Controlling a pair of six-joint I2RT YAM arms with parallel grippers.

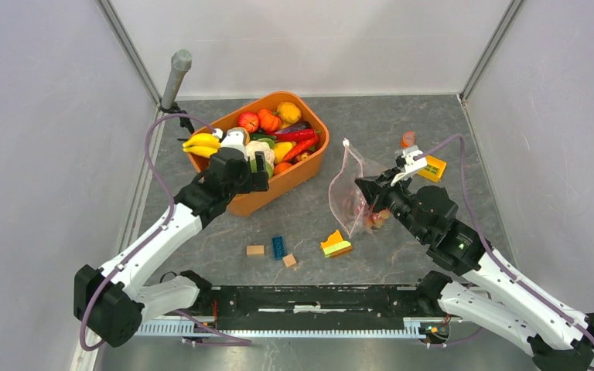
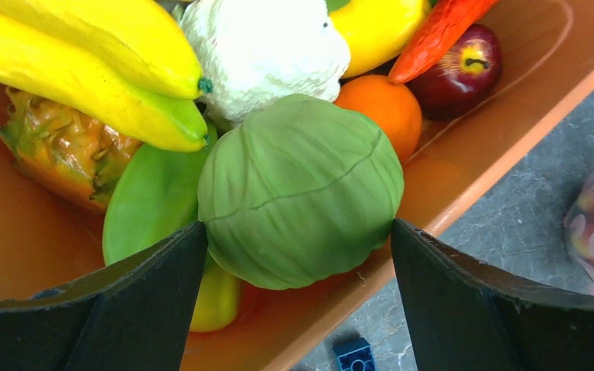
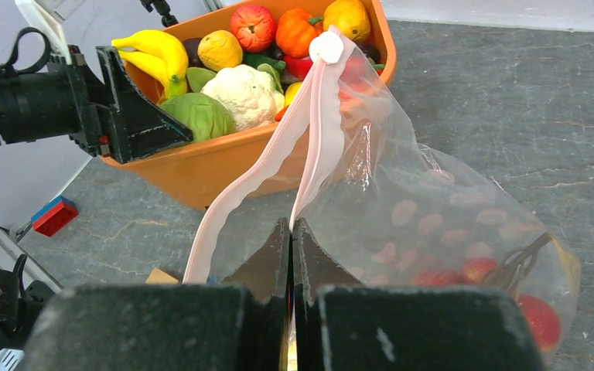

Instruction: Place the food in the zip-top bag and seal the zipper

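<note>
A green cabbage (image 2: 302, 193) lies at the near side of the orange basket (image 2: 503, 139). My left gripper hangs over it, fingers wide apart, one fingertip by each side of the cabbage; whether they touch it I cannot tell. In the right wrist view my right gripper is shut on one edge of the clear zip top bag (image 3: 441, 209). The bag's pink zipper strips (image 3: 236, 189) spread apart near my fingers and meet at the white slider (image 3: 326, 47). Red round fruit (image 3: 541, 321) sits inside the bag.
Bananas (image 1: 200, 144), a cauliflower (image 2: 267, 54), peppers and other produce crowd the basket. Toy blocks, including a blue one (image 1: 278, 248) and a yellow-orange stack (image 1: 336, 244), lie in front. A microphone (image 1: 176, 73) stands behind the left arm. Floor between basket and bag is clear.
</note>
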